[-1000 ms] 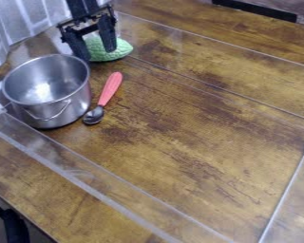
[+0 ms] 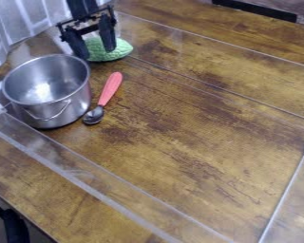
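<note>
The dark gripper (image 2: pixel 90 44) is at the top left, its fingers spread over a green cloth (image 2: pixel 114 51) that lies on the wooden table behind a steel pot (image 2: pixel 47 93). Whether anything is held between the fingers is hard to make out. A spoon with a pink handle (image 2: pixel 110 88) lies to the right of the pot, its metal bowl toward the near side.
The wooden table (image 2: pixel 205 133) is clear across the middle and right. Clear strips run along the left and right of the surface. A dark edge (image 2: pixel 269 9) runs along the back right.
The gripper has shifted very slightly over the cloth; the pot and spoon have not moved.
</note>
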